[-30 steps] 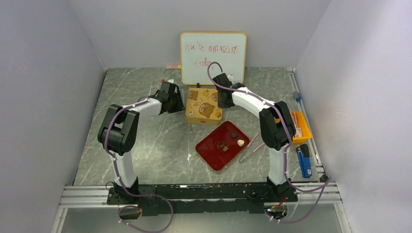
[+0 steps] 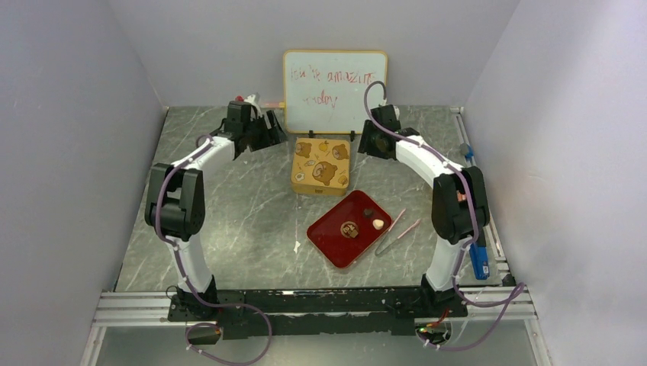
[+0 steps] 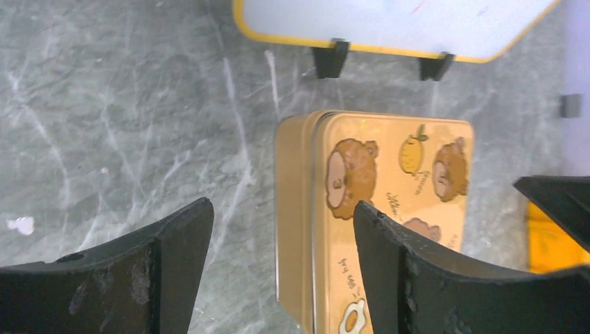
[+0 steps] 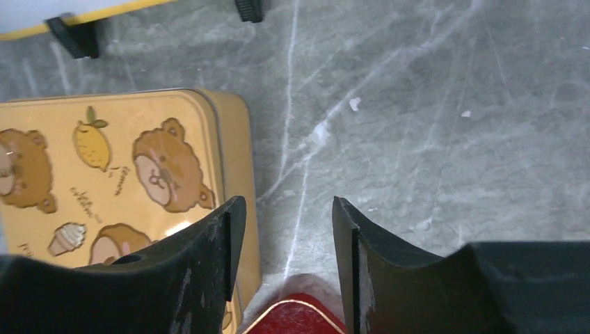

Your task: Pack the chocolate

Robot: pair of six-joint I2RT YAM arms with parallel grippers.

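A closed tan tin box [image 2: 320, 165] printed with bears stands mid-table below the whiteboard. Chocolate pieces [image 2: 350, 229] sit on a red tray [image 2: 328, 238] in front of it. My left gripper [image 2: 271, 128] is open and empty at the box's upper left; the left wrist view shows the lid between and beyond its fingers. My right gripper [image 2: 370, 139] is part open at the box's right, over bare table, with nothing between its fingers.
The whiteboard [image 2: 336, 91] stands at the back. Tongs [image 2: 397, 232] lie right of the tray. A yellow container [image 3: 553, 243] is at the far right, largely behind my right arm. The left foreground is clear.
Both arms have pulled away from the box, the left one up and back, the right one up and to the right. The box has not visibly moved.
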